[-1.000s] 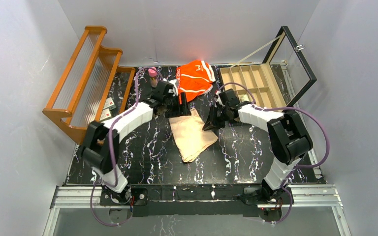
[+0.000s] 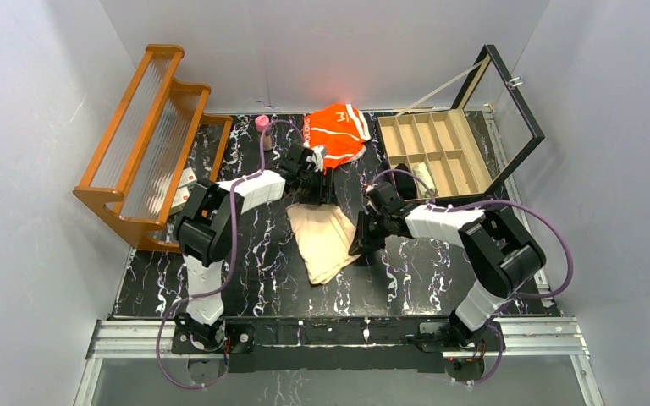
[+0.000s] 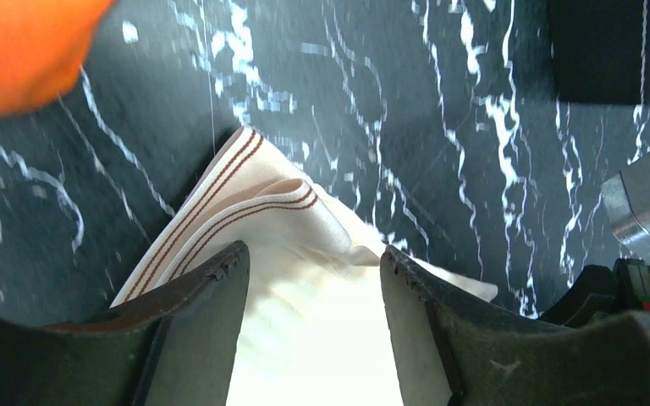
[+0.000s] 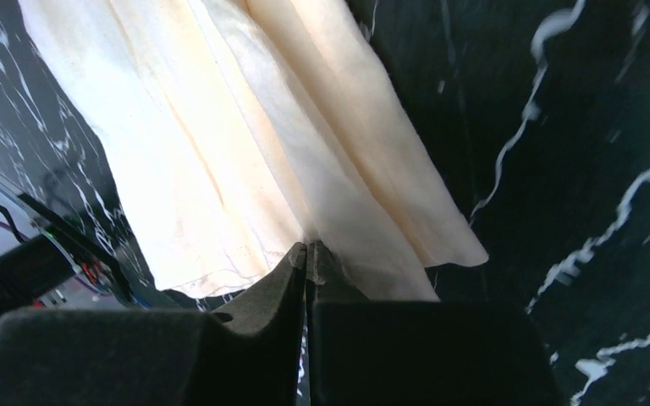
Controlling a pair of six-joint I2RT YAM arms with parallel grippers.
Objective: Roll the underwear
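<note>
The cream underwear (image 2: 319, 241) lies on the dark marbled table between my arms, its right edge partly folded over. Over its far end my left gripper (image 2: 328, 199) points down. In the left wrist view, the fingers (image 3: 225, 296) stand wide apart with the underwear's striped hem (image 3: 233, 203) below and between them. At the cloth's right edge, my right gripper (image 2: 354, 251) is shut on a pinch of fabric. The right wrist view shows its tips (image 4: 328, 264) closed together, a fold of the underwear (image 4: 322, 152) rising from them.
An orange bag (image 2: 336, 135) lies behind the underwear. To the right back stands an open divided wooden box (image 2: 436, 152) with a propped lid; a wooden rack (image 2: 135, 144) is at the left. The table in front is clear.
My left gripper has swung right along the underwear's far end. My right gripper has moved toward the front, and the cloth's right corner has been drawn in with a fold.
</note>
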